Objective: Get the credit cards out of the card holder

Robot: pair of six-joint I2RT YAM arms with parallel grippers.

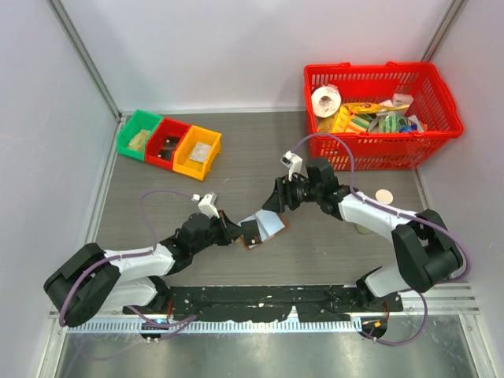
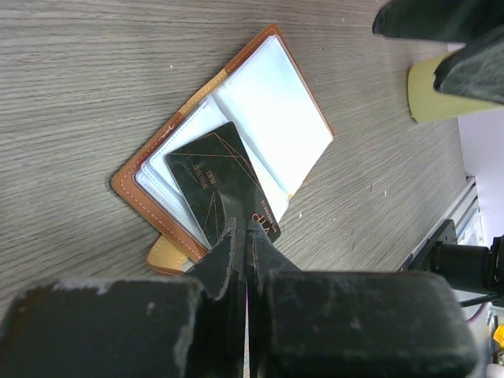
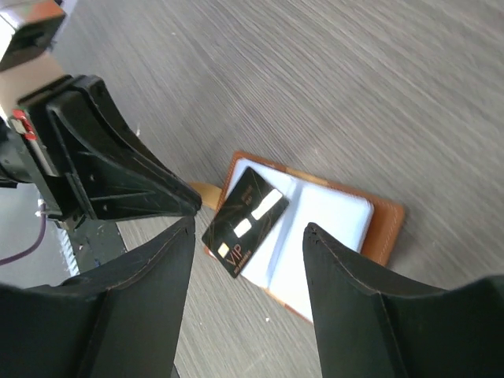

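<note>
The brown-edged card holder (image 1: 272, 221) lies open and flat on the table, with white inner pages (image 2: 272, 110) showing. On its left half rests a black card (image 2: 224, 181) marked VIP, lying flat at a slant. My left gripper is shut at the card's near edge, with nothing seen between its fingers. In the right wrist view, the tip of the left gripper stands just beside the card, over the holder's tan strap (image 3: 207, 194). Above the holder's far side my right gripper hangs open and empty; its fingers (image 2: 472, 71) show top right in the left wrist view.
Green, red and yellow bins (image 1: 197, 151) stand at the back left, several items inside. A filled red basket (image 1: 378, 153) occupies the back right. A pale round-topped object (image 1: 383, 197) is at the right. Around the holder the table is bare.
</note>
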